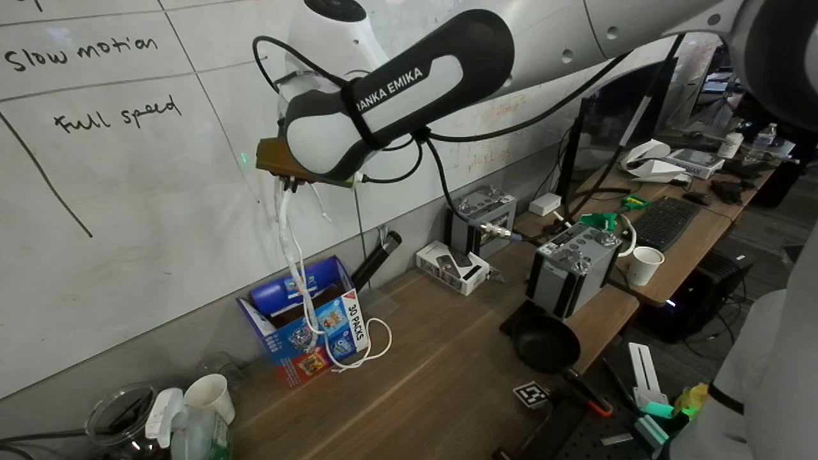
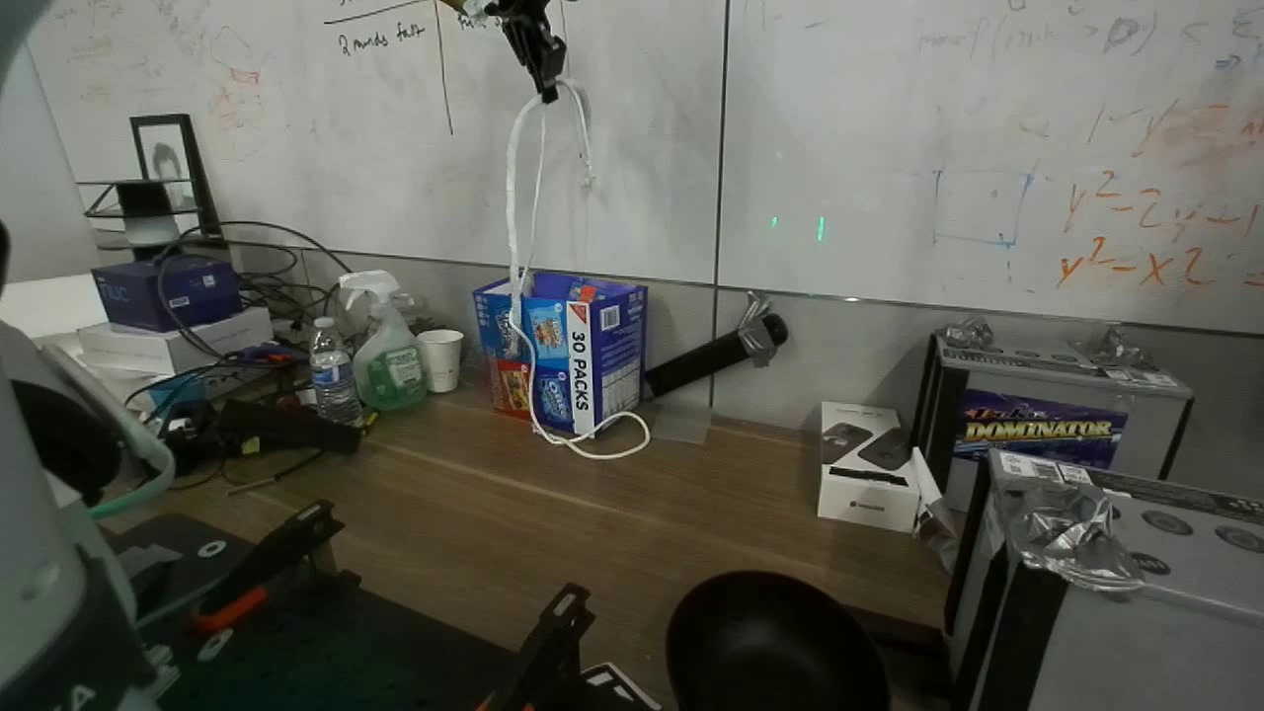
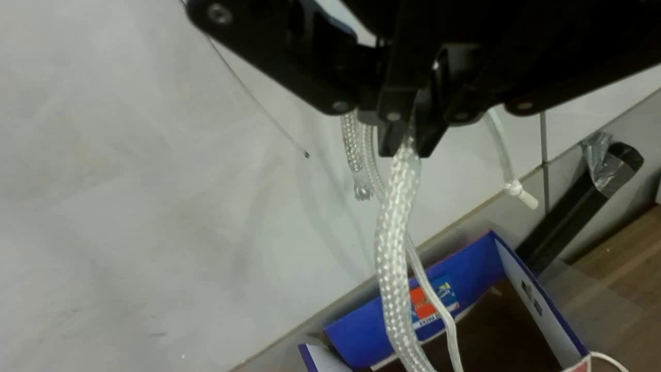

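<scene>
High above the table, my gripper is shut on a white braided rope [image 3: 391, 248]. In the second exterior view the gripper [image 2: 547, 95] is near the top edge, in front of the whiteboard. Long strands of the rope [image 2: 514, 201] hang down past the front of a blue snack box [image 2: 622, 344], and a loop of it rests on the table. Short loose ends dangle beside the fingers. From the wrist, the open-topped box [image 3: 477, 266] appears below, with its dark inside showing. The fingers are hidden in the first exterior view, where the rope [image 1: 285, 230] hangs below the hand.
A black tube [image 2: 711, 357] leans right of the box. A spray bottle [image 2: 388, 344] and paper cup [image 2: 440, 359] stand to its left. A white phone box [image 2: 871, 474], a black pan [image 2: 776, 646] and grey cases [image 1: 571, 268] are farther right. Mid-table is clear.
</scene>
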